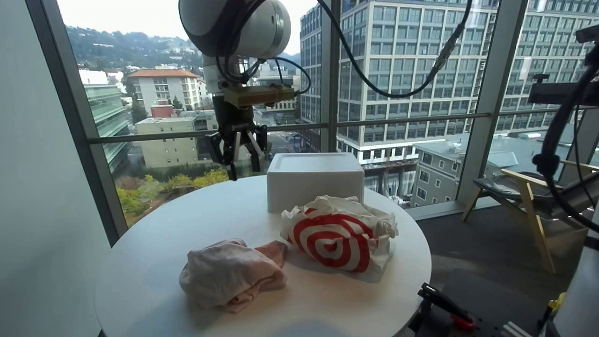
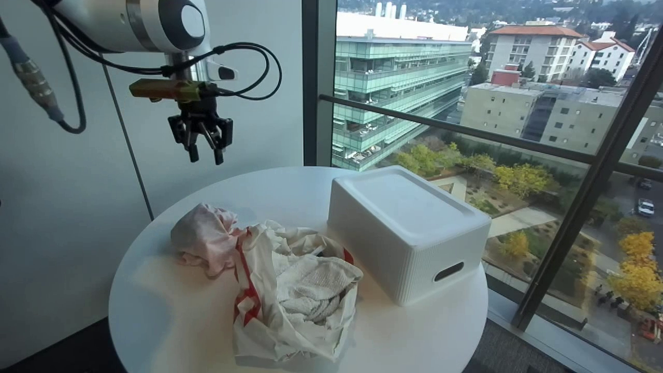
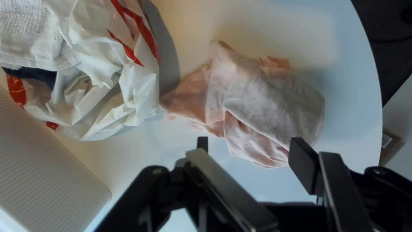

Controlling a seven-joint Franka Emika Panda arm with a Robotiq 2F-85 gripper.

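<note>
A pink cloth (image 1: 233,272) lies crumpled on the round white table (image 1: 151,247), left of the white bag with red rings (image 1: 331,236). In the wrist view the cloth (image 3: 262,104) spreads loosely, one corner reaching close to the bag (image 3: 135,89). My gripper (image 2: 206,156) hangs well above the tabletop, pointing down with its fingers apart. Nothing is held between the fingertips; the cloth shows on the table beyond them.
Behind the bag stands a closed white box (image 2: 410,217) with a handle slot. White fabric (image 2: 311,286) sits inside the open bag. Bare tabletop lies in front and to the left, with windows close behind the table.
</note>
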